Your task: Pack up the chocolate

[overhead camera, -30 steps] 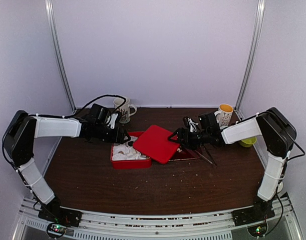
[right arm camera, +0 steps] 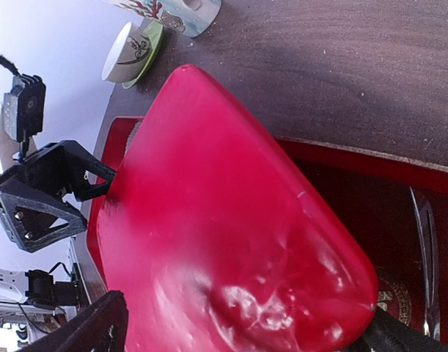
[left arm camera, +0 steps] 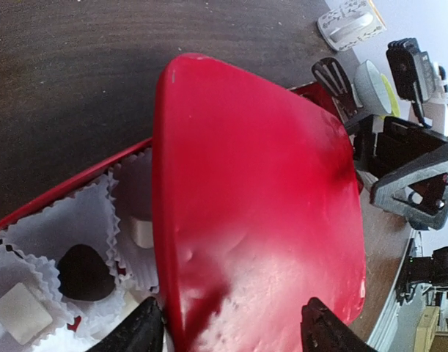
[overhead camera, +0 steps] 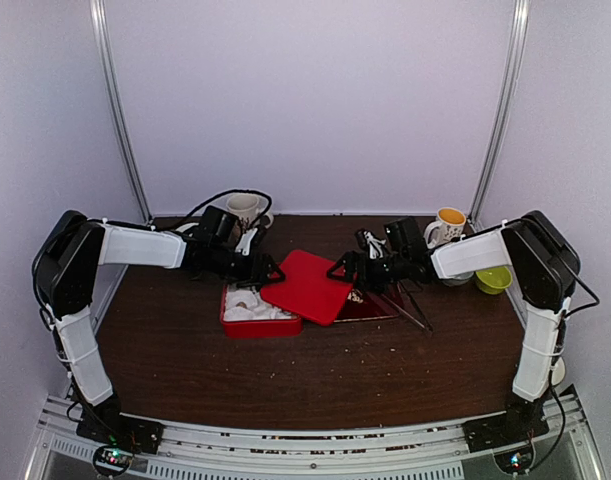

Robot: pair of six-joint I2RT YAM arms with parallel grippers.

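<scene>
The red lid [overhead camera: 307, 287] lies tilted between the red box [overhead camera: 260, 328] and a darker red tray [overhead camera: 370, 315]. Inside the box, white paper cups hold a dark chocolate [left arm camera: 85, 273] and pale cubes [left arm camera: 20, 313]. My left gripper [overhead camera: 270, 272] is at the lid's left edge, fingers part open with the edge between them in the left wrist view. My right gripper [overhead camera: 343, 268] stands open around the lid's right corner; whether it touches is unclear.
Mugs [overhead camera: 242, 208] [overhead camera: 448, 221] stand at the back left and right. A green bowl [overhead camera: 494, 281] is at the right, and metal tongs [right arm camera: 427, 257] lie on the tray. The front of the table is clear.
My left gripper has moved right to the lid's edge. My right gripper has moved slightly left, and the lid has shifted slightly left.
</scene>
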